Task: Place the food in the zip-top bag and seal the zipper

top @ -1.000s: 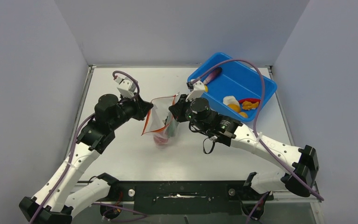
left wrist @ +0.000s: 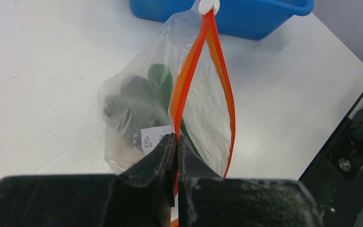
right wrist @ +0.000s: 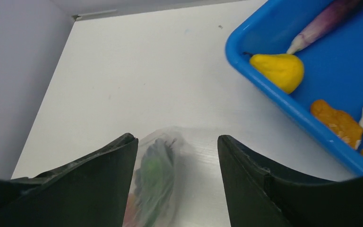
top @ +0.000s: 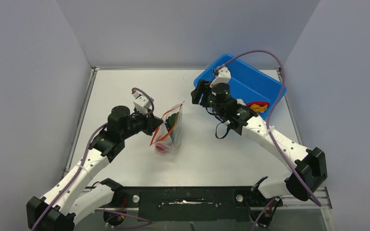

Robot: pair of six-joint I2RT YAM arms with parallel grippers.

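Note:
The clear zip top bag (top: 175,130) with an orange zipper stands on the table, its mouth partly spread. Inside, a green item (left wrist: 160,85) and a dark grey one show through the plastic. My left gripper is shut on the near side of the bag's rim, just at the orange strip. A white slider (left wrist: 209,6) sits at the zipper's far end. My right gripper is apart from the bag, to its right and toward the blue bin; its fingers (right wrist: 123,156) are spread with nothing between them.
At the back right stands the blue bin (top: 279,90). It holds a yellow pear (right wrist: 283,71), an eggplant (right wrist: 324,28), a fried piece (right wrist: 335,120) and other food. The table's left and front areas are clear.
My right gripper has let go of the bag's right side and moved right and back, over the bin's edge. The left gripper has moved slightly right and forward, and the bag's mouth has narrowed.

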